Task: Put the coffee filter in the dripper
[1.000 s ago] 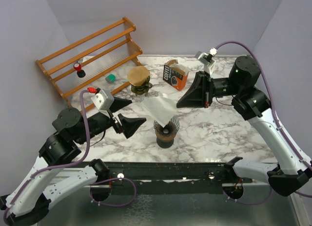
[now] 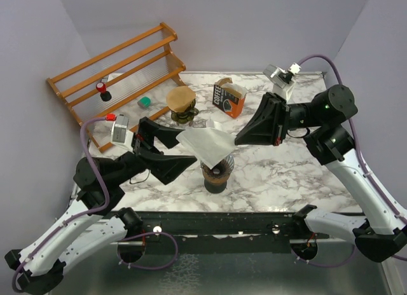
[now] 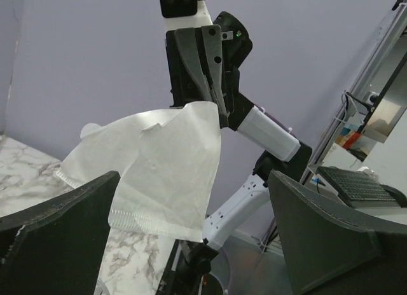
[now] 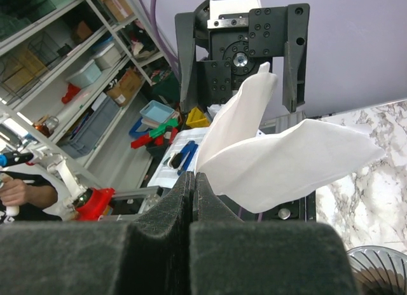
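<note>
A white coffee filter (image 2: 205,142) (image 3: 162,168) (image 4: 273,168) is held by one edge in my right gripper (image 2: 237,141), which is shut on it. It hangs in the air above the dripper (image 2: 216,174), a brown ribbed cone on a dark base at the table's front middle, partly covered by the filter from above and cut off at the lower right of the right wrist view. My left gripper (image 2: 182,146) stands open at the filter's left side, its fingers spread either side of the filter's free end, not closed on it.
An orange coffee box (image 2: 227,101), a green pot (image 2: 183,114) with a tan top and a small green cup (image 2: 144,102) stand at the back. A wooden rack (image 2: 127,60) is at the back left. The marble table (image 2: 292,180) is clear at the right.
Over the last second my left gripper has moved slightly right, toward the filter. My right gripper has moved a little right, turning, with the filter in it.
</note>
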